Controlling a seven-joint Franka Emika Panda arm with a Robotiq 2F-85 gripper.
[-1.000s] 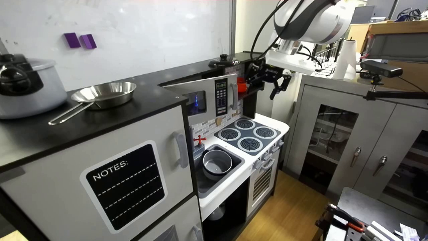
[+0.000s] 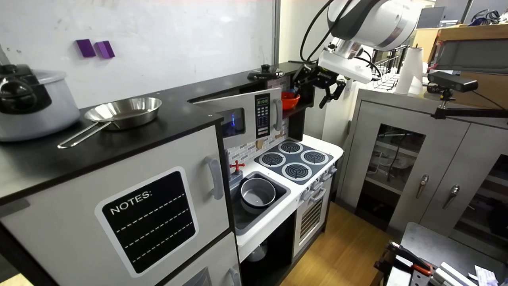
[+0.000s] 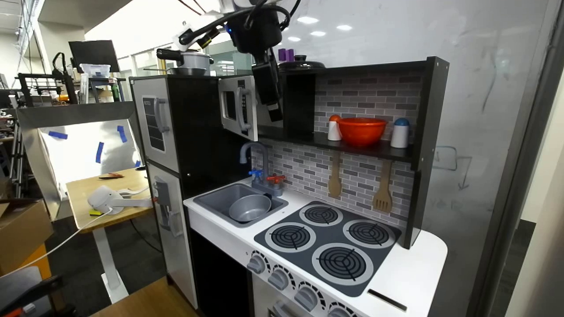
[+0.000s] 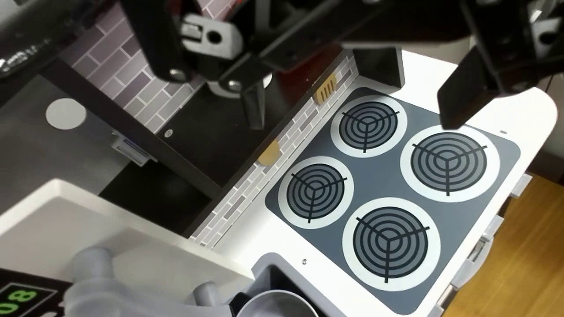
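My gripper (image 2: 312,93) hangs in the air in front of the toy kitchen's upper shelf, open with nothing between its fingers. In the wrist view its two fingertips stand wide apart above the stove (image 4: 380,174). The microwave door (image 2: 247,116) is swung open, to the left of my gripper in exterior view 1. On the shelf sits a red bowl (image 3: 361,131) between a white shaker with an orange top (image 3: 334,128) and one with a blue top (image 3: 400,133). A grey pot (image 2: 257,193) rests in the sink.
A steel pan (image 2: 126,113) and a grey pressure cooker (image 2: 40,102) stand on the counter top. A black lid (image 2: 265,72) lies on the upper ledge. Two wooden utensils (image 3: 383,198) hang below the shelf. The burners are clear.
My gripper has shifted slightly and turned, sitting a little higher in exterior view 1, and more of the red bowl shows beside it. The kitchen things have not moved.
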